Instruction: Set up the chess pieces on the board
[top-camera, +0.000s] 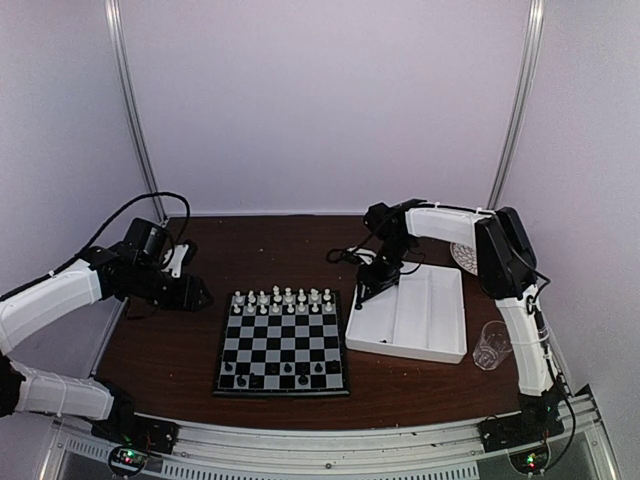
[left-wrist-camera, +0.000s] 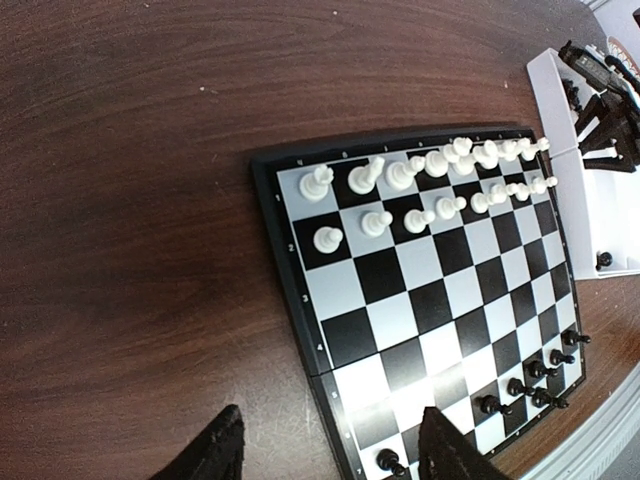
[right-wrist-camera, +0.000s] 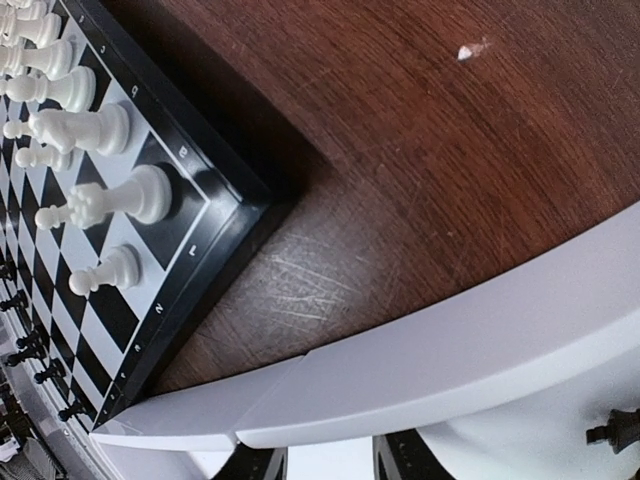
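Observation:
The chessboard (top-camera: 282, 345) lies in the middle of the table, with white pieces (left-wrist-camera: 400, 175) in two rows along its far side. Several black pieces (left-wrist-camera: 495, 405) stand along the near side, with gaps among them. Left of the board hangs my left gripper, open and empty. My right gripper points down over the left compartment of the white tray (top-camera: 430, 310); its fingers are apart, with only white tray visible between them. A black piece (right-wrist-camera: 622, 430) lies in the tray to one side of those fingers. The lowest part of the right fingertips is cut off in its wrist view.
A clear glass (top-camera: 492, 345) stands right of the tray, and a patterned round object (top-camera: 464, 257) sits behind it. More black pieces (left-wrist-camera: 571, 95) are in the tray's far part. Bare table (top-camera: 270, 245) lies behind the board.

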